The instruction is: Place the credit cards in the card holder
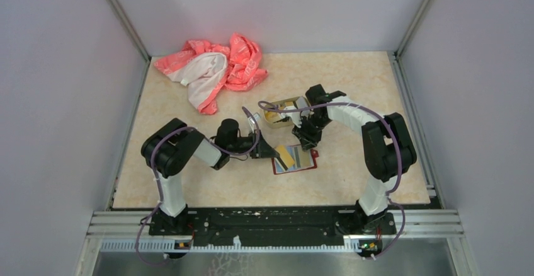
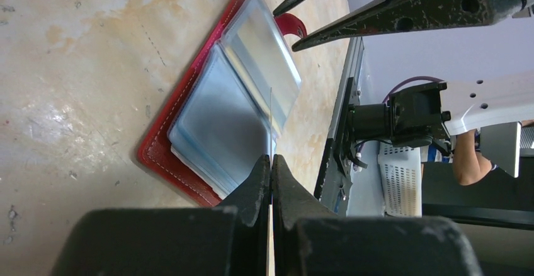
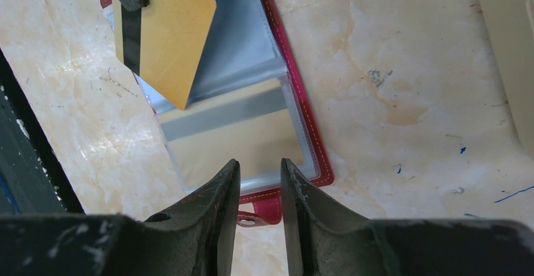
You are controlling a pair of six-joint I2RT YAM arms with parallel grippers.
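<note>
The red card holder (image 2: 160, 159) with clear sleeves (image 3: 233, 140) lies at the table's front middle. A yellow card with a dark stripe (image 3: 176, 36) is over its left sleeve in the right wrist view, held at the tips of my left gripper (image 1: 274, 154). In the left wrist view that gripper is shut on the card, which shows edge-on as a thin line. My right gripper is above the holder's right end by the red strap, part open with nothing between its fingers.
A beige container (image 1: 275, 120) with cards stands behind the holder, partly under the right arm. A pink and white cloth (image 1: 242, 68) lies at the back left. The front left and far right of the table are clear.
</note>
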